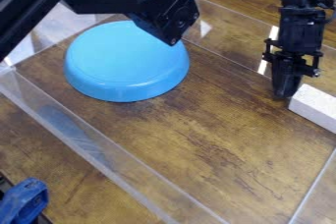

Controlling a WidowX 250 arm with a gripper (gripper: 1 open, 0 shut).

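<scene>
My gripper (pixel 289 86) hangs at the right of the camera view, pointing down at the wooden table (pixel 171 149), just above and left of a white block (pixel 315 107) lying at the right edge. Its dark fingertips sit close together, shut, with nothing visible between them. Whether they touch the block or the table is not clear.
A large blue dome-shaped object (pixel 125 61) lies at the upper left. A blue object (pixel 19 200) is at the lower left corner. Clear strips cross the table's left and right sides. The middle of the table is bare.
</scene>
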